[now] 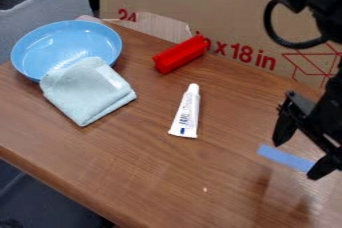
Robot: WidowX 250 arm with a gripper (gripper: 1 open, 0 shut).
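My black gripper [297, 150] hangs at the right edge, open, its fingertips just above a blue strip [275, 154] on the wooden table. A white tube [186, 109] lies upright in the picture near the middle. A red cylinder [181, 53] lies at the back. A folded pale cloth [88, 91] sits on the left, in front of a blue bowl [64, 43].
A large cardboard box [214, 2] stands along the back. Grey fabric [34, 17] lies at the upper left. The front of the wooden table [147, 177] is clear.
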